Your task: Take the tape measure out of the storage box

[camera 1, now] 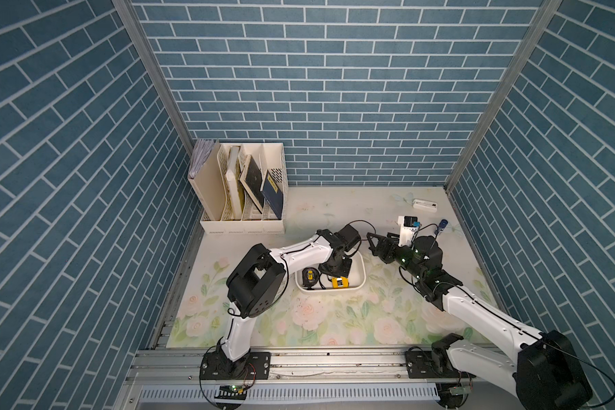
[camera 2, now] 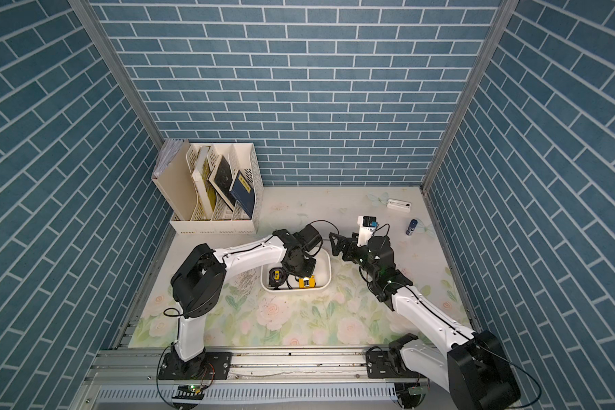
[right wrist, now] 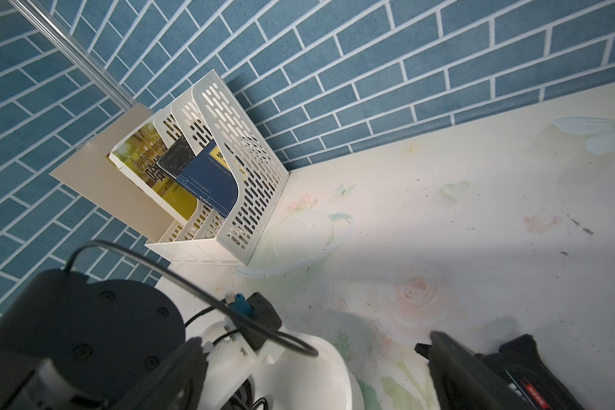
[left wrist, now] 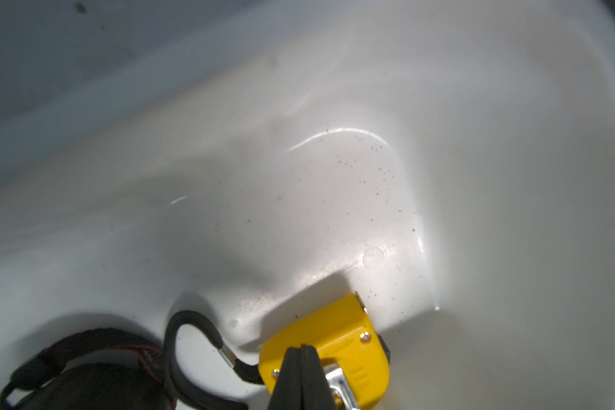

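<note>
In the left wrist view the yellow tape measure (left wrist: 321, 341), with its metal clip, rests on the white floor of the storage box (left wrist: 307, 198). My left gripper is shut, its two dark fingers pressed together with nothing between them; they overlap the lower part of the tape measure, which is outside them. Whether they touch it I cannot tell. From above, the tape measure (camera 1: 340, 282) shows near the box's front wall, just below the left gripper. My right gripper is open and empty, to the right of the box.
Left of the tape measure lie a black strap (left wrist: 198, 328) and a dark round item (left wrist: 92, 386), also in the box. A black item with a red mark (right wrist: 529, 376) lies by the right gripper. A file rack (camera 1: 242, 225) stands back left. The front table is free.
</note>
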